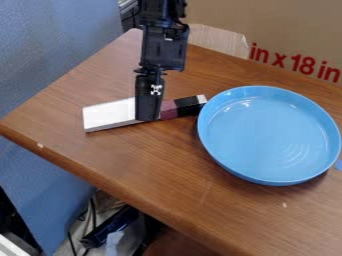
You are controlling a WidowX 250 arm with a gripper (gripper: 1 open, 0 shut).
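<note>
The black gripper (148, 108) reaches down from the top of the view onto a long flat object on the wooden table. That object has a white section (108, 116) to the left and a maroon and black section (182, 107) to the right. The gripper sits over its middle, and its fingertips and whatever is between them are too hidden to tell. A blue plate (267, 134) lies just right of the object.
A cardboard box (287, 35) with red lettering stands behind the table (160, 190). The table's left edge drops to the floor, where cables and clutter lie. Bare wood surrounds the object in front and behind.
</note>
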